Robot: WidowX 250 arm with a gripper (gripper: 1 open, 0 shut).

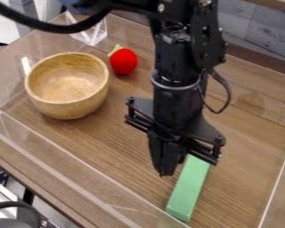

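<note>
The black arm reaches down over the middle of the table, and my gripper [169, 160] hangs at its lower end, shut, with nothing seen between its fingers. Just to the right and below lies a green rectangular bar [188, 189] on the wooden table, apart from the fingertips. A tan bowl [64, 84] stands at the left. A small red object with a green top [124, 61], like a tomato or strawberry, lies behind the bowl, left of the arm.
The wooden table [74, 169] is mostly clear at the lower left and to the right of the arm. A pale wall [258, 27] borders the back right. A dark object sits at the lower left corner.
</note>
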